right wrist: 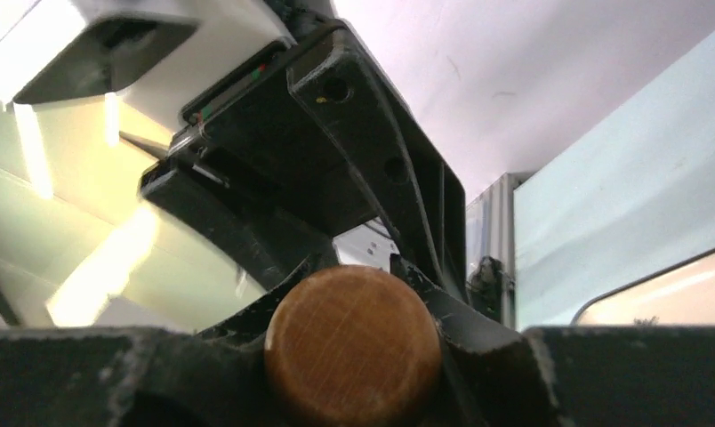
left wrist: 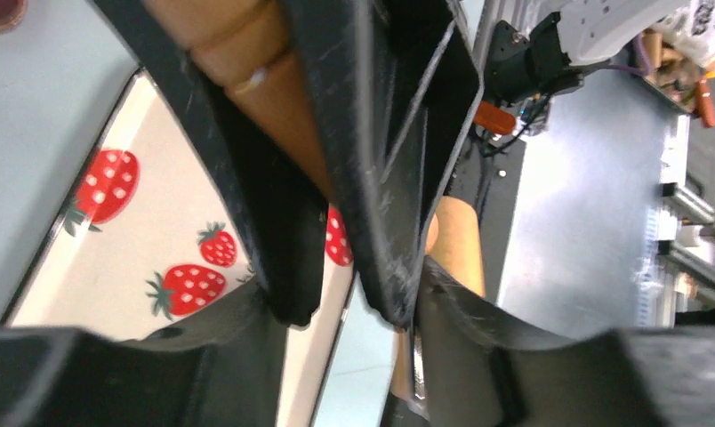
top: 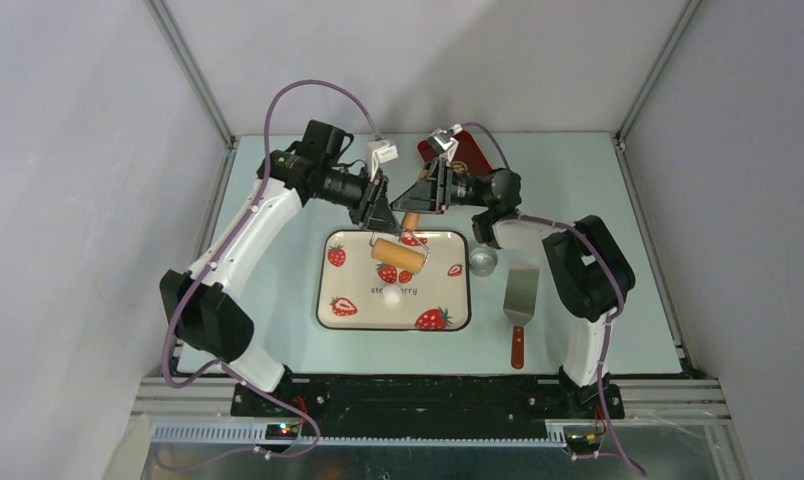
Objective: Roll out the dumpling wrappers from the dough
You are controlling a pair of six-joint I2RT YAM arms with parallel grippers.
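Note:
A wooden roller (top: 398, 255) on a wire frame hangs above the strawberry-printed tray (top: 343, 285), where a white dough ball (top: 392, 297) lies. My right gripper (top: 418, 200) is shut on the roller's wooden handle (right wrist: 352, 342), whose round end fills the bottom middle of the right wrist view. My left gripper (top: 383, 215) is right beside it at the handle; in the left wrist view its black fingers are blurred and overlap the other gripper, so their hold is unclear.
A red mat (top: 470, 152) lies at the back, partly under the right arm. A small clear cup (top: 483, 262) and a spatula (top: 520, 295) with wooden handle lie right of the tray. The table's front corners are fairly clear.

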